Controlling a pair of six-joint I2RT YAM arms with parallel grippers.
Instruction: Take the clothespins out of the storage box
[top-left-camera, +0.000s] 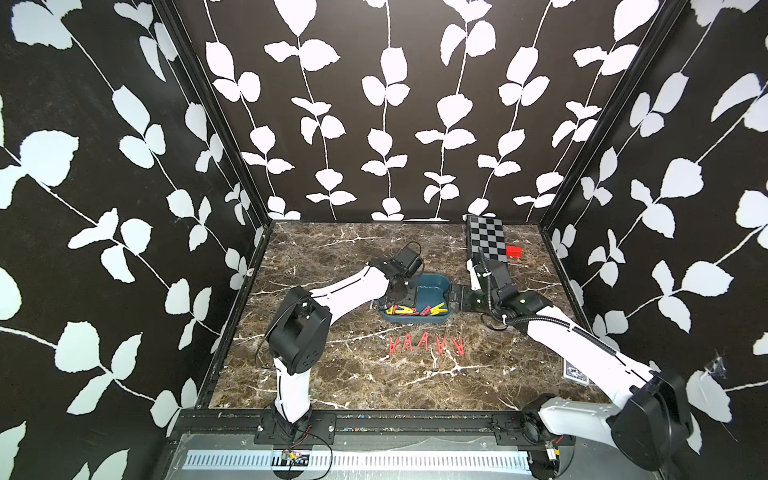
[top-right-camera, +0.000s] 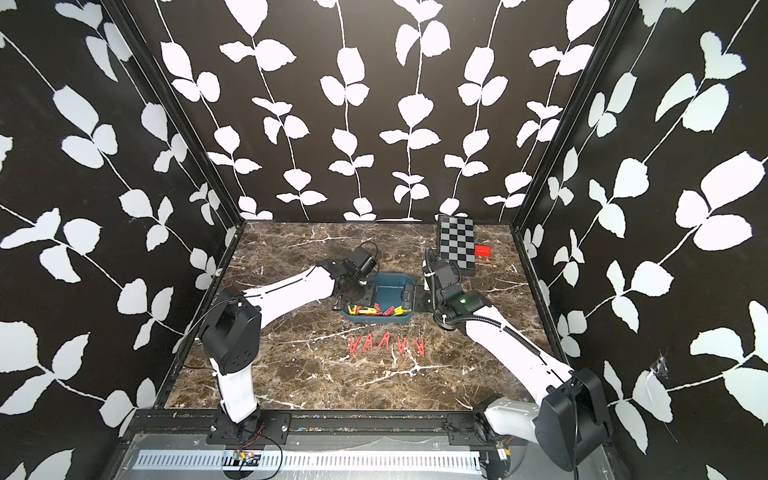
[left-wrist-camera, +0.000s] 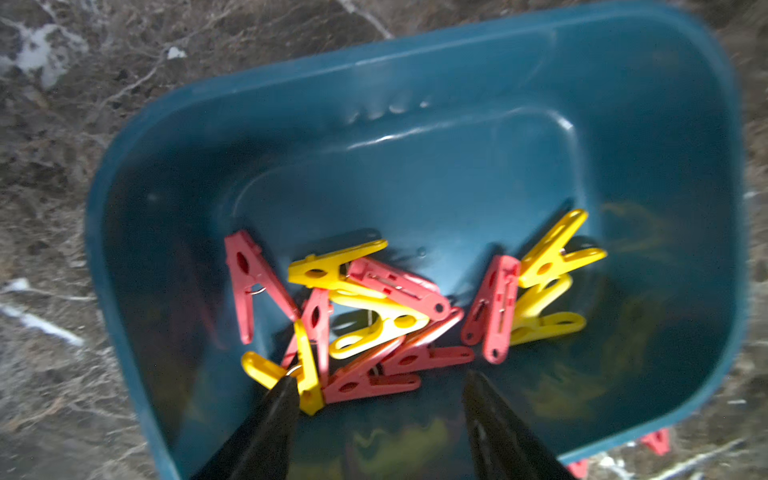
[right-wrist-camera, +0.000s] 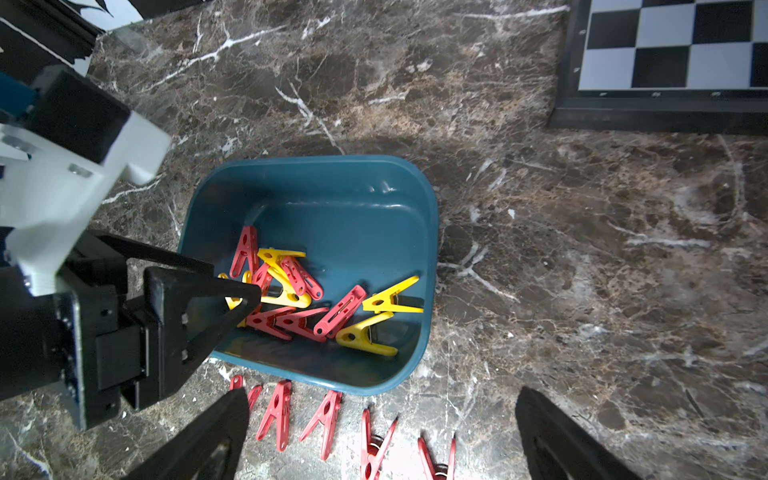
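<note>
A teal storage box (left-wrist-camera: 400, 176) holds several red and yellow clothespins (left-wrist-camera: 392, 296). Above it hovers my left gripper, its fingers parted and empty over the pile, seen in the left wrist view. In the right wrist view the left gripper reaches over the box's left side. My right gripper is open at the box's right, with nothing between its fingers. A row of red clothespins (top-right-camera: 386, 342) lies on the table in front of the box.
A checkerboard (top-left-camera: 486, 236) lies at the back right with a red object (top-left-camera: 513, 251) beside it. The marble table is otherwise clear at the back left and along the front. Both arms crowd the box from either side.
</note>
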